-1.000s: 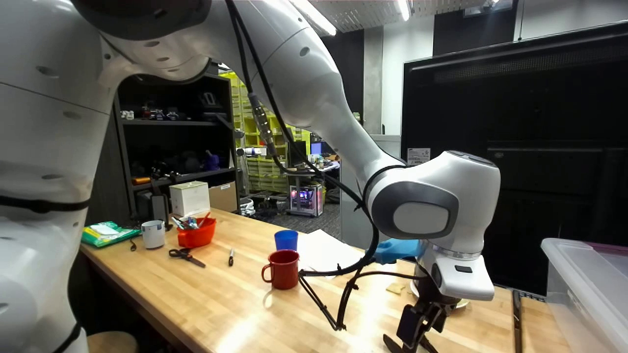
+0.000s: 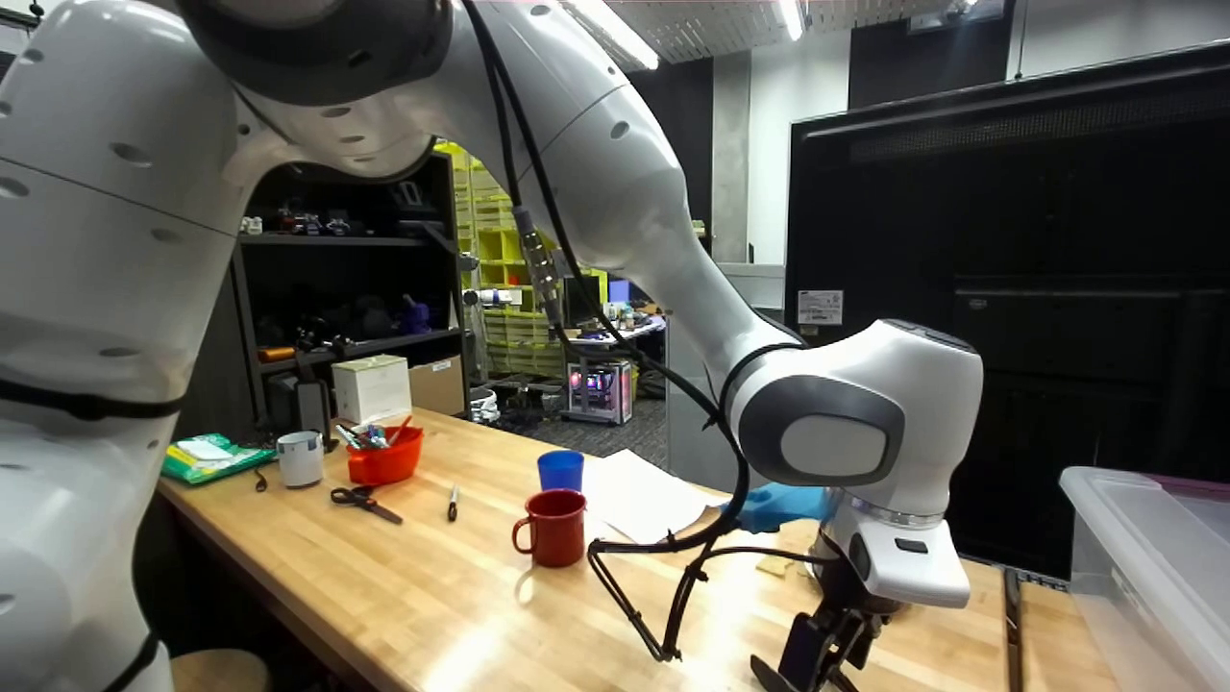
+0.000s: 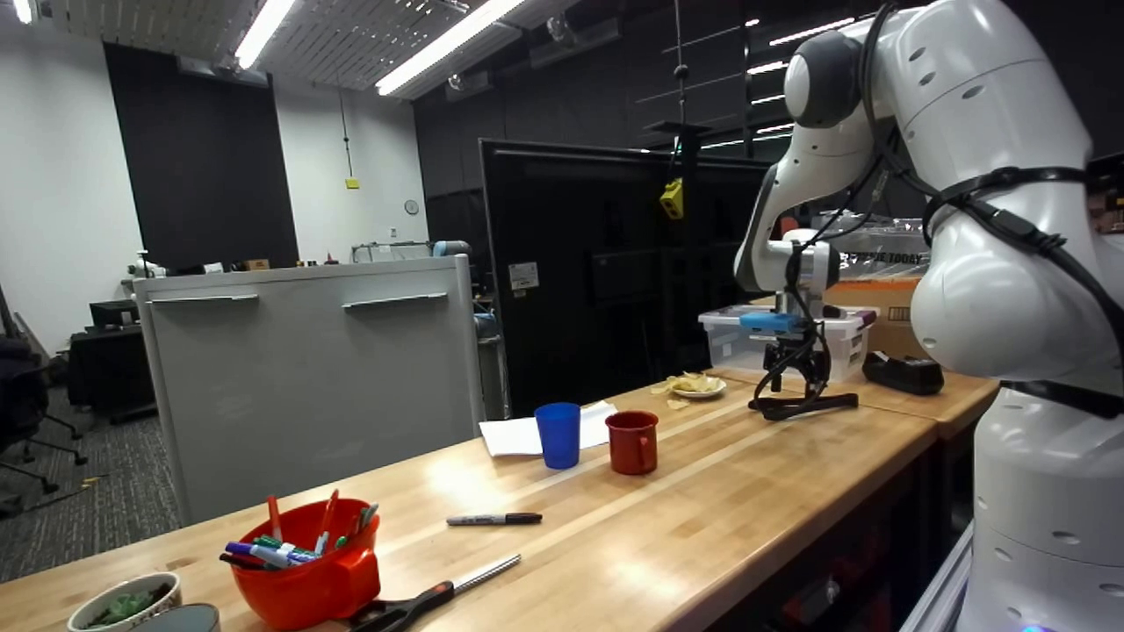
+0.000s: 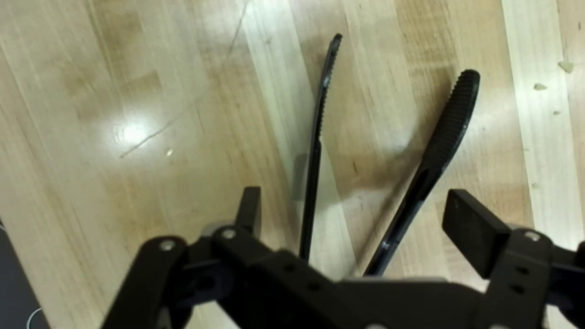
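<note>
Black tongs (image 4: 438,148) lie on the wooden table, their two ridged arms spread apart and pointing away in the wrist view. My gripper is open over them; one finger (image 4: 251,211) is left of both arms and the other finger (image 4: 471,230) is to their right. The gripper's body hides the tongs' joined end. In exterior view 2 the gripper (image 3: 803,369) stands low at the table, with the tongs (image 3: 832,402) right beneath it. Only a tip of the tongs (image 2: 770,675) shows at the bottom of exterior view 1.
Beyond the gripper sits a plate of chips (image 3: 697,386), crumbs around it. A red mug (image 3: 633,442), a blue cup (image 3: 558,435) and white paper (image 3: 511,436) stand farther along. A clear plastic bin (image 2: 1142,565) is close on the right. Bare tabletop lies between mug and gripper.
The arm's wrist and gripper have come down toward the table and the tongs. The mug, cup and other table objects have stayed put.
</note>
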